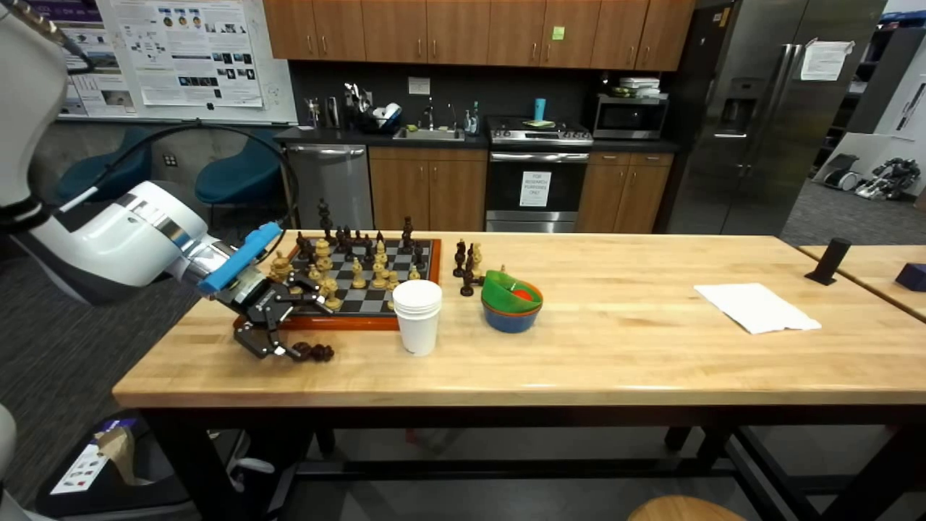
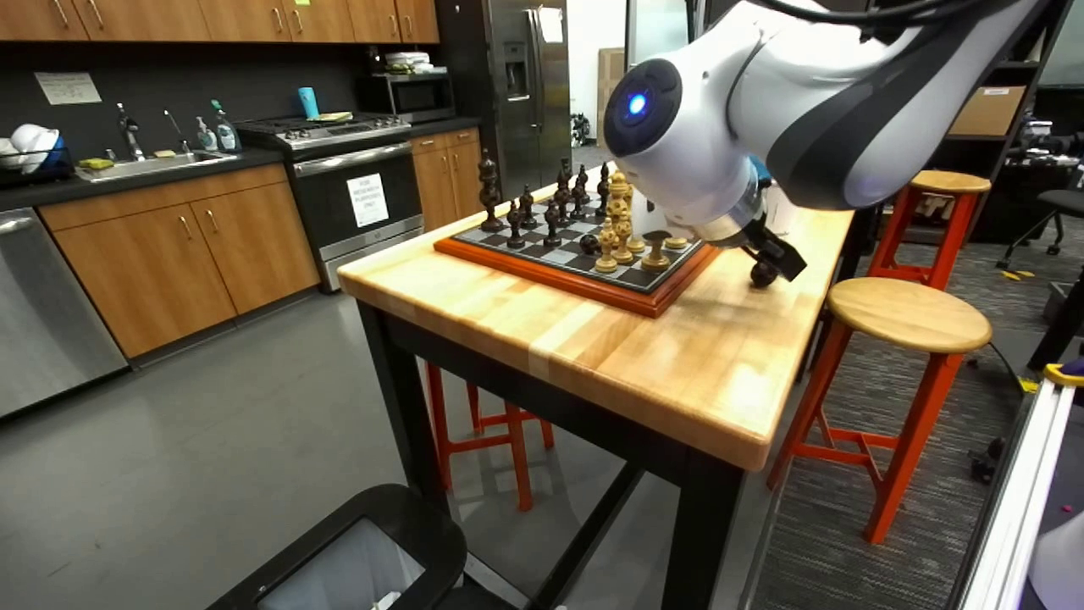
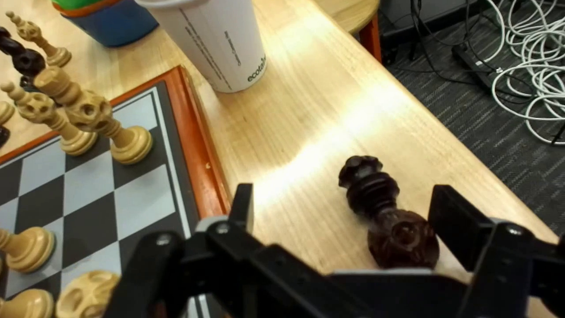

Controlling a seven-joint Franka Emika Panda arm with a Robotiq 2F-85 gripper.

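On the bare wood in front of the chessboard, a dark brown chess piece [image 3: 392,212] lies on its side. My gripper is open around it in the wrist view, fingers wide apart. The piece is nearer the right finger [image 3: 461,225]; whether they touch I cannot tell. In exterior view 1 the dark piece [image 1: 313,352] shows beside the lower fingertip of the gripper [image 1: 291,317]. The chessboard [image 1: 369,321], with its orange-brown frame, carries several light and dark pieces. Exterior view 2 shows only part of the dark piece [image 2: 762,274] by the gripper.
A stack of white paper cups [image 1: 418,317] stands just right of the board's front corner. Beyond it are nested bowls [image 1: 512,321] and several loose chess pieces [image 1: 466,269]. The table's front edge is close to the fallen piece. The table's middle right is clear except for white paper [image 1: 757,308].
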